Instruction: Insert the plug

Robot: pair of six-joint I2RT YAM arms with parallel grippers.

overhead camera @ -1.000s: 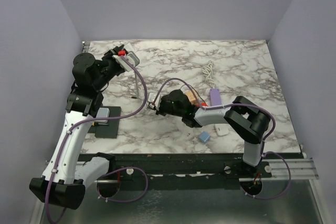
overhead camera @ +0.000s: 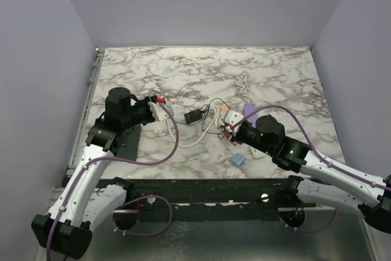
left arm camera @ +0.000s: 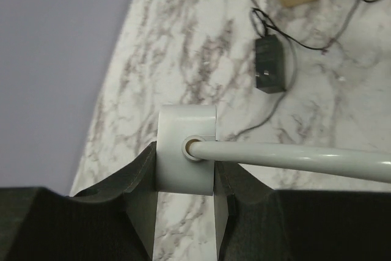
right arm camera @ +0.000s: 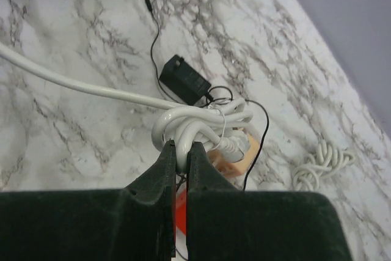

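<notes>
My left gripper (overhead camera: 160,107) is raised at the left of the table, holding a white plastic block (left arm camera: 186,120) with a white cord (left arm camera: 293,157) running out of it. My right gripper (overhead camera: 235,128) is right of the middle, shut on the looped bundle of white cord (right arm camera: 201,120); a white plug-like end lies among the loops. Below the bundle, a black power adapter (overhead camera: 193,115) with thin leads rests on the table, and a wooden block (right arm camera: 244,163) is partly hidden behind the cord.
A coiled white cord (overhead camera: 243,84) lies at the back right, beside a purple block (overhead camera: 250,109). A blue cube (overhead camera: 237,159) is near the front, a dark plate (overhead camera: 129,150) at the left. The back middle is clear.
My right gripper has moved right with the cord bundle. My left gripper has come down and right in the top view, and the cord now stretches between the two.
</notes>
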